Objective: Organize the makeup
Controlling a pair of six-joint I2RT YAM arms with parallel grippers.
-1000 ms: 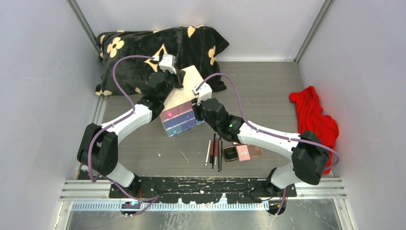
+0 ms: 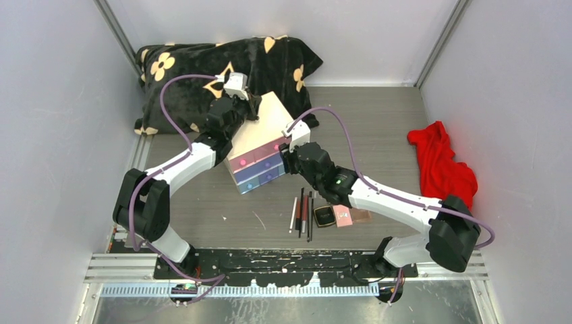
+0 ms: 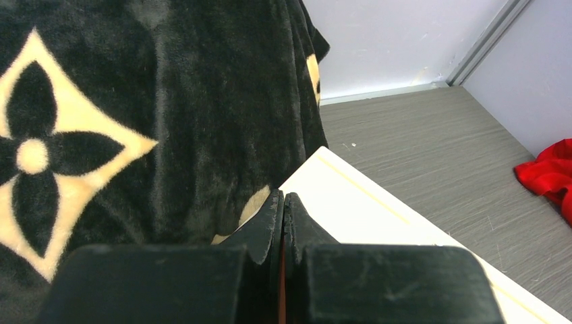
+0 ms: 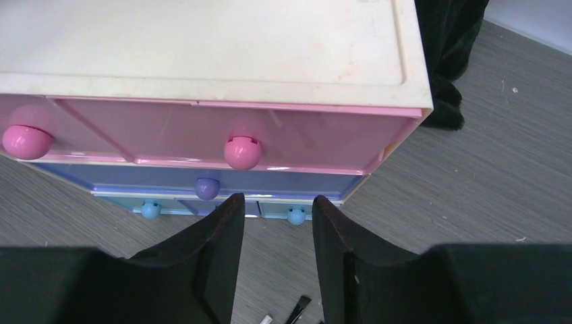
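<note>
A cream-topped organizer (image 2: pixel 263 121) with pink (image 4: pixel 317 135), blue and light-blue drawers stands at the centre, drawers closed. My left gripper is shut at its back edge by the dark cushion. My right gripper is open in front of the drawers, nothing between its fingers. Brushes and pencils (image 2: pixel 302 212), a black compact (image 2: pixel 324 216), a pink case (image 2: pixel 342 215) and a brownish palette (image 2: pixel 361 215) lie near the front edge.
A patterned dark cushion (image 2: pixel 175 81) lies along the back wall. A red cloth (image 2: pixel 438 162) lies at the right. Bare floor is free at the back right and front left.
Since about a second ago my right gripper has moved right and slightly toward the front, away from the organizer's front. The left arm has shifted very slightly.
</note>
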